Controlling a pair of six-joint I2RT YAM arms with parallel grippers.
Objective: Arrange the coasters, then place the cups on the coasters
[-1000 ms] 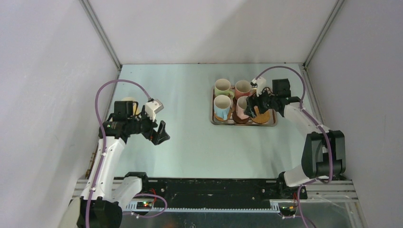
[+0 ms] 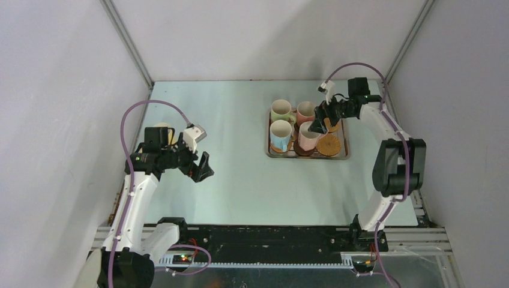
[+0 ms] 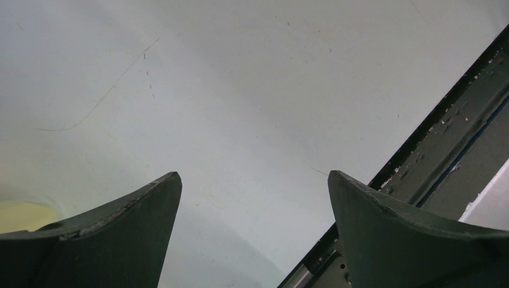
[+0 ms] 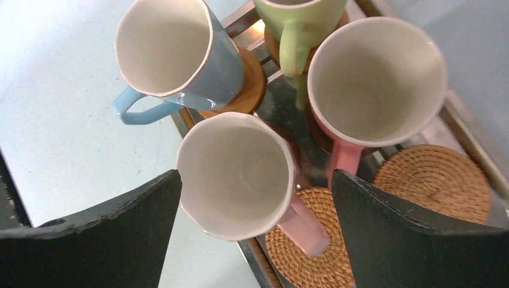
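Note:
A pale pink cup stands upright over a dark brown coaster at the tray's front middle. Its handle reaches over a woven coaster to its right. My right gripper hangs open above the cup, nothing held; in the right wrist view the cup's mouth shows below and between the fingertips. A blue cup, a green cup and a darker pink cup share the tray. Far off at the left, my left gripper is open over bare table.
The brown-edged tray sits at the table's right side. A second woven coaster lies at its back right. A yellowish item is partly hidden by the left arm. The table's middle is clear.
My right gripper has shifted toward the back, and its arm has swung with it. The cups and tray look unmoved. The left arm stays still.

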